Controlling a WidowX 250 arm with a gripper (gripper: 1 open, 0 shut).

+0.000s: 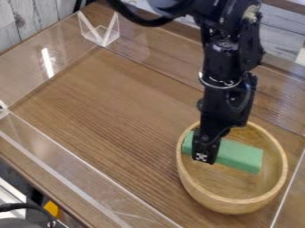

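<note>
A wooden bowl (233, 191) sits at the right front of the table, with a green bar-shaped object (241, 157) lying across it. My black gripper (205, 148) reaches down from above into the back left of the bowl, shut on the left part of the green object. The gripper body hides part of the bowl's back rim and the part of the object just right of its left end.
The wooden tabletop (107, 116) is clear to the left. A clear plastic holder (100, 28) stands at the back left. Transparent low walls edge the table, and dark cables lie at the lower left corner.
</note>
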